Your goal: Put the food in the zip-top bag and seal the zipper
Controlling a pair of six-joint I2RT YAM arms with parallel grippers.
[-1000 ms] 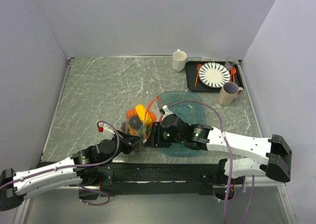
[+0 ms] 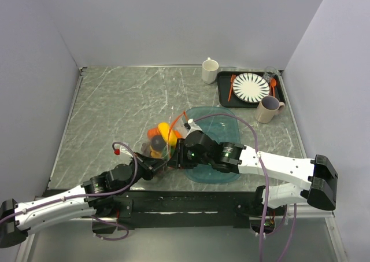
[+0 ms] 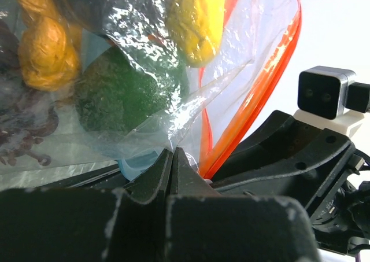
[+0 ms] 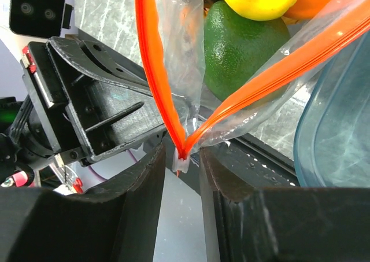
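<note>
The zip top bag (image 2: 165,137) holds food: a yellow item (image 3: 195,19), a green item (image 4: 240,48), orange and dark pieces. Its orange zipper (image 4: 156,71) narrows to a clear end tab between the tips of my right gripper, whose fingers stand part open around it. My left gripper is shut at the clear plastic below the food; whether plastic is between its tips is hard to tell. In the top view both grippers meet at the bag's front.
A teal bin (image 2: 214,175) lies right of the bag. At the back are a white mug (image 2: 209,71), a black tray (image 2: 225,103) with plate and cutlery, and a beige mug (image 2: 267,110). The left of the counter is clear.
Both grippers have shifted very slightly at the bag's front, the left one a little up, with the right arm moving a little.
</note>
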